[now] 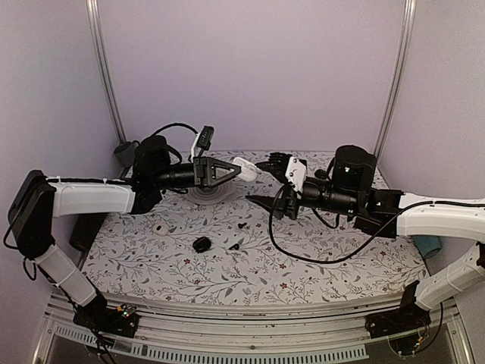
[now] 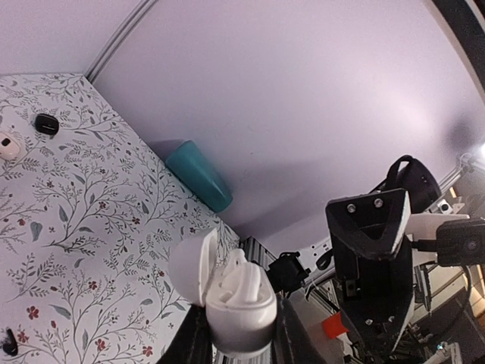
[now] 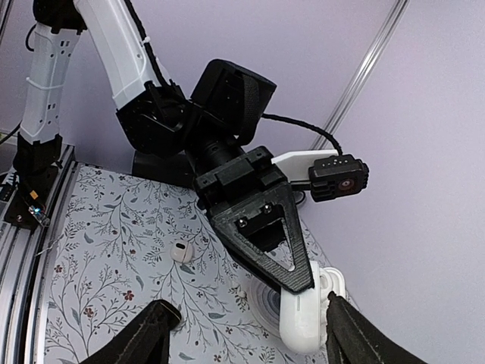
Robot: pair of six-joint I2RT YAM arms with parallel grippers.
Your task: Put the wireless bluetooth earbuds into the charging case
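My left gripper (image 1: 231, 171) is shut on the white charging case (image 1: 246, 169), held in the air with its lid up; in the left wrist view the case (image 2: 241, 311) shows an opened lid and a white piece inside. Just right of it, my right gripper (image 1: 265, 182) stands open with nothing visible between its fingers; in the right wrist view the case (image 3: 301, 318) is beyond those fingers. On the table lie a small white case (image 1: 161, 228), a black case (image 1: 201, 244) and small black pieces (image 1: 234, 246), likely earbuds, though too small to tell.
A round plate (image 1: 204, 196) sits at the back centre under the arms. A grey cup (image 1: 125, 154) stands at the back left, and a teal cylinder (image 1: 427, 246) at the right edge. The front middle of the table is mostly bare.
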